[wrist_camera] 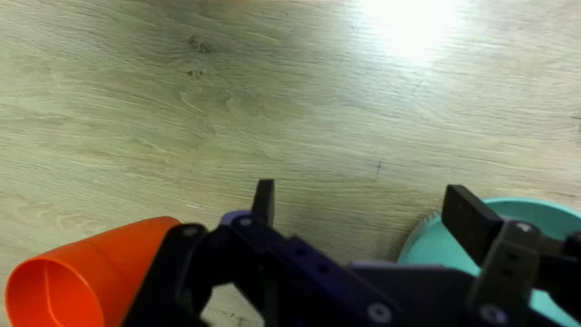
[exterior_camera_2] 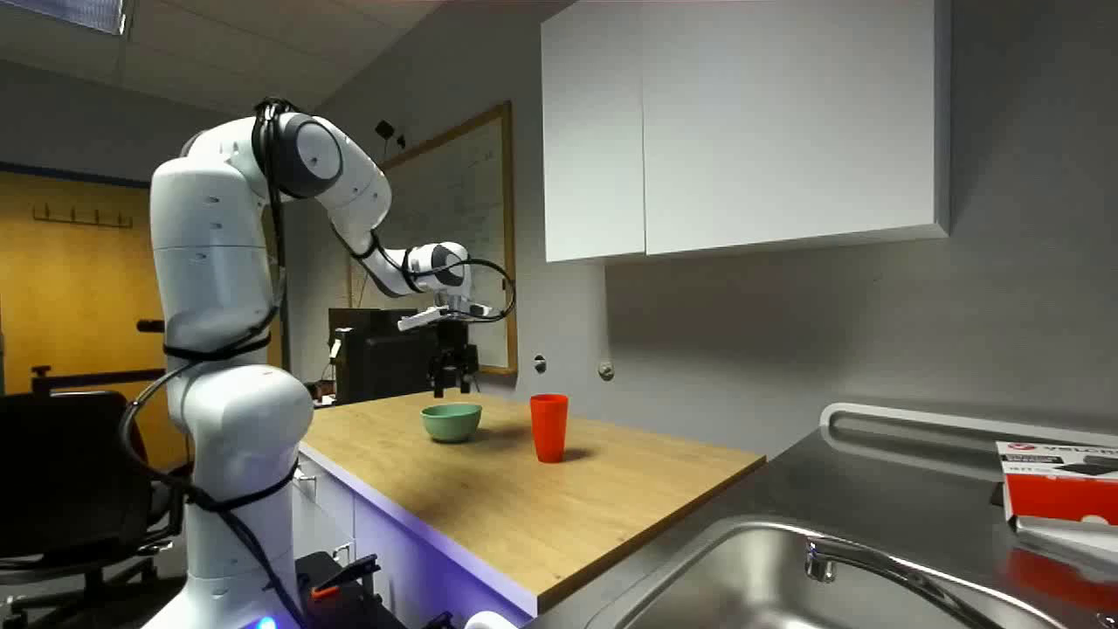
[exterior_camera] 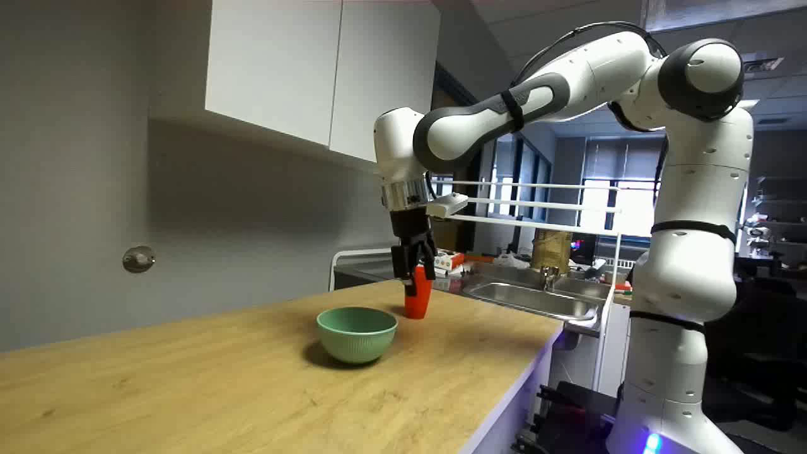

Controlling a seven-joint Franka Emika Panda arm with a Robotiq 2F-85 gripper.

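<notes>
An upright red cup (exterior_camera: 417, 304) stands on the wooden counter, also plain in the second exterior view as a red cup (exterior_camera_2: 548, 428). Near it sits a green ribbed bowl (exterior_camera: 356, 337), its inside bare. My gripper (exterior_camera: 420, 283) hangs open above the counter, partly covering the cup in the first exterior view. Seen from the other side, the gripper (exterior_camera_2: 453, 383) appears above and behind the bowl (exterior_camera_2: 451, 424). In the wrist view the spread fingers (wrist_camera: 264, 200) have only wood between their tips; the cup (wrist_camera: 120, 256) is left and the bowl (wrist_camera: 422, 251) right, both partly hidden.
Wall cabinets (exterior_camera_2: 786, 126) overhang the back of the counter. Beyond one end of the wood lies a steel sink (exterior_camera_2: 734, 566) with a faucet (exterior_camera_2: 901, 577). A red and white box (exterior_camera_2: 1059, 482) lies beside it. Much of the wooden counter (exterior_camera: 227, 378) is clear.
</notes>
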